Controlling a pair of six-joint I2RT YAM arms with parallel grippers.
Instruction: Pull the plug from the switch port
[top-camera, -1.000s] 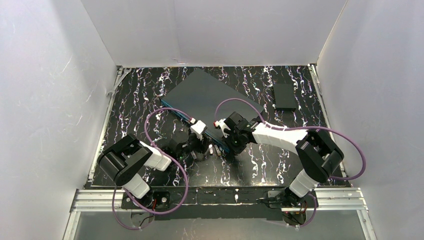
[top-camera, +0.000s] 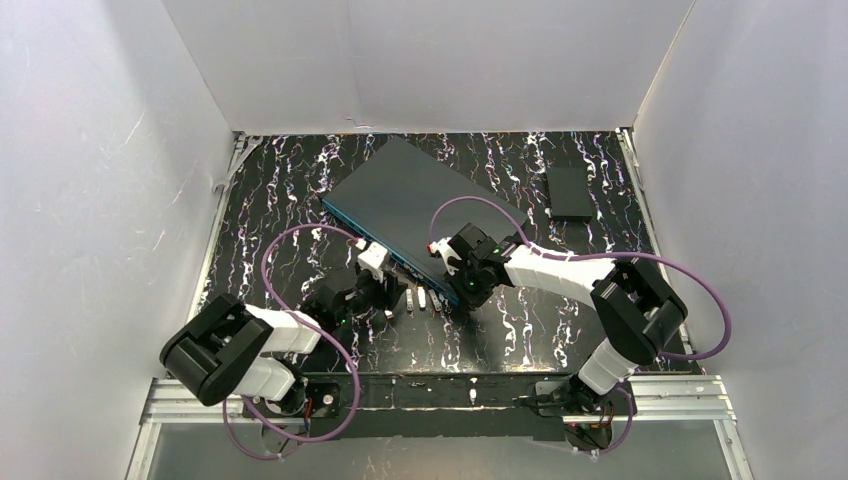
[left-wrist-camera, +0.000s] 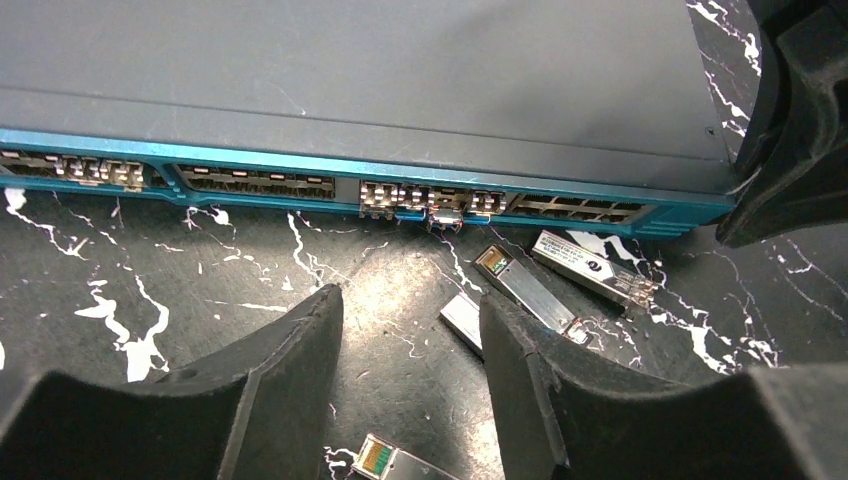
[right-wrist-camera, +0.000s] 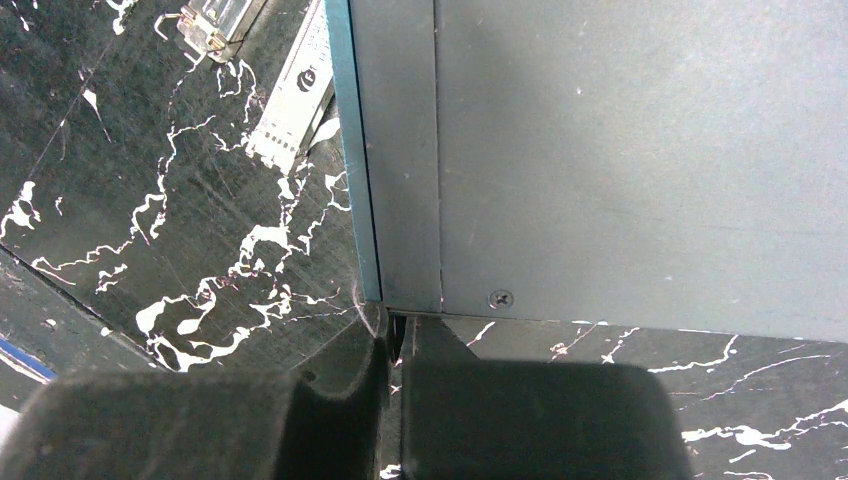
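Observation:
The dark switch (left-wrist-camera: 420, 90) has a teal front edge with rows of ports. One plug (left-wrist-camera: 445, 216) sticks out of a port near the middle of that front, beside several metal latches. My left gripper hangs in front of the switch, its fingers apart with nothing held between them; bare table shows in the gap. At the switch's front corner, my right gripper is closed on the edge of the casing. How deep that grip reaches is hidden.
Loose silver plugs lie on the marble table before the switch: one (left-wrist-camera: 590, 266) close to its front, another (left-wrist-camera: 530, 290) beside it, a third (left-wrist-camera: 464, 320) partly behind a left finger, and one (left-wrist-camera: 400, 460) nearer. A black box (top-camera: 569, 193) sits at the back right.
The left arm has drawn back to the left and slightly toward the front edge, uncovering a loose plug. The right arm and the switch have stayed in place.

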